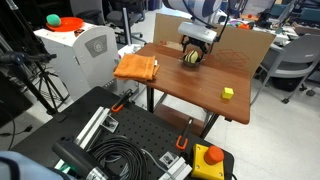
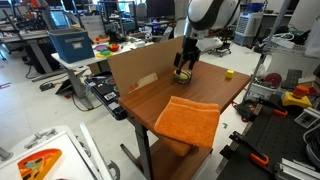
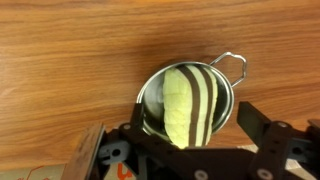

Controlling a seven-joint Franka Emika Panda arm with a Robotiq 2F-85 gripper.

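Note:
My gripper is open in the wrist view, its dark fingers (image 3: 90, 152) wide apart on either side of a small metal pot (image 3: 150, 97). Inside the pot lies a pale yellow, brown-striped soft-looking thing (image 3: 183, 100). A wire loop handle (image 3: 232, 66) sticks out at the pot's upper right. No gap or contact between fingers and pot can be made out for certain. Exterior view 1 has the pot (image 1: 192, 57) near the table's far edge, a pale grey shape with dark parts just above it.
An orange cloth (image 1: 136, 66) hangs partly over the left part of the wooden table. A small yellow block (image 1: 228, 93) sits toward the right. Between pot and block the tabletop is clear. Cardboard panels (image 2: 150, 65) stand along the back edge.

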